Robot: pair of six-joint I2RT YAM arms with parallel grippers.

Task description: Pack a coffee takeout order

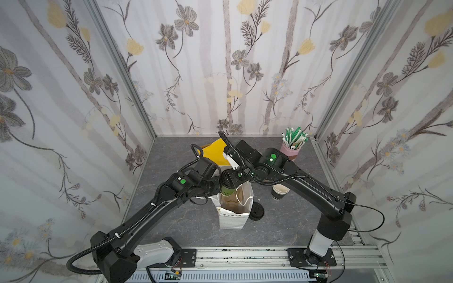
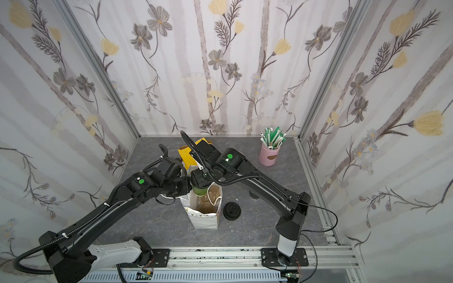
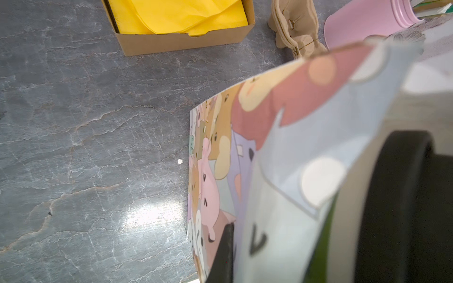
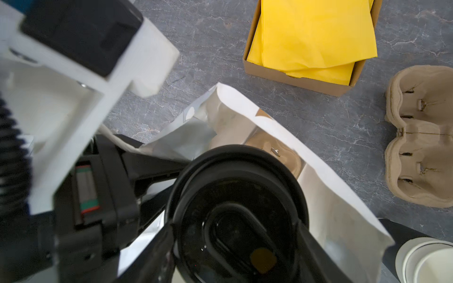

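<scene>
A white paper bag [image 1: 233,220] with cartoon animals on its side [image 3: 217,179] stands open at the middle front. Over its mouth, my right gripper is shut on a cup's black lid [image 4: 236,188]. The cup's green sleeve [image 2: 200,192] dips inside the bag's rim, upright; its bottom is hidden. At the bag's left rim my left gripper is shut with the thin paper wall between its fingers. One dark finger [image 3: 225,259] lies along the bag's outside; the other is mostly hidden.
A loose black lid [image 1: 256,211] lies right of the bag, and a white-topped cup [image 1: 280,189] stands farther right. Behind are yellow napkins [image 4: 316,37] in a box, a cardboard cup carrier [image 4: 420,136] and a pink holder [image 2: 269,154] with straws. The left tabletop is clear.
</scene>
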